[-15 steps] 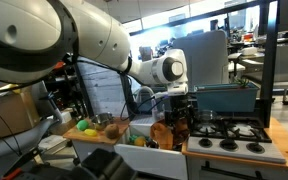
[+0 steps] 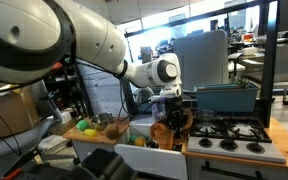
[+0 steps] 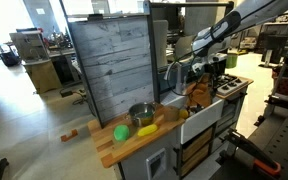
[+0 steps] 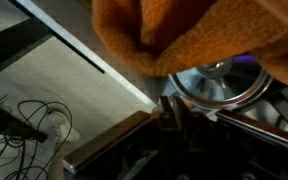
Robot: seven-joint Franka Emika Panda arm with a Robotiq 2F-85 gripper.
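Observation:
An orange-brown cloth [image 2: 162, 134] hangs below my gripper [image 2: 174, 112], just behind the white front panel [image 2: 152, 159] of the open drawer or basin. Exterior view 2 also has the cloth [image 3: 198, 95] bunched under the gripper, at the far end of that white compartment. Its folds fill the top of the wrist view [image 4: 174, 35], close to my dark fingers. The fingers look shut on the cloth, though the exact grip point is partly hidden. A shiny round metal item [image 4: 216, 88] lies below the cloth.
A stove [image 2: 234, 138] stands on the wooden counter to the right, with a blue-green box [image 2: 227, 98] behind it. On the left counter are a metal pot [image 3: 142, 115], a green item [image 3: 121, 132] and a yellow one [image 3: 147, 130].

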